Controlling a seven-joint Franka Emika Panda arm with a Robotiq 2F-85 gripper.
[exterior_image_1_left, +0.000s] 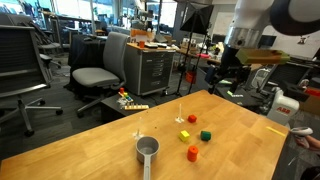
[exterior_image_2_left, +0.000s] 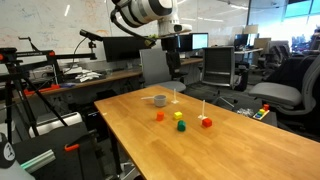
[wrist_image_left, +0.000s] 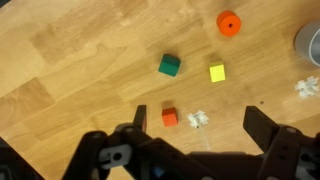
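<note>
My gripper (exterior_image_1_left: 228, 82) hangs well above the wooden table, its fingers wide open and empty. In the wrist view a small red block (wrist_image_left: 169, 117) lies below, between the spread fingers as seen from above. A dark green block (wrist_image_left: 169, 65) and a yellow block (wrist_image_left: 217, 73) sit farther up that view. Beyond them is an orange-red cylinder (wrist_image_left: 229, 23). The grey metal cup (wrist_image_left: 310, 42) is partly cut off at the right edge; exterior view 1 shows the cup (exterior_image_1_left: 147, 147) whole, with a handle toward the near edge.
Two thin white upright pieces stand on the table, one (exterior_image_1_left: 180, 112) near the red block. Coloured items (exterior_image_1_left: 126, 100) lie on a low dark stand beyond the table. Office chairs (exterior_image_1_left: 100, 75) stand behind. Much of the tabletop (exterior_image_2_left: 210, 155) is bare.
</note>
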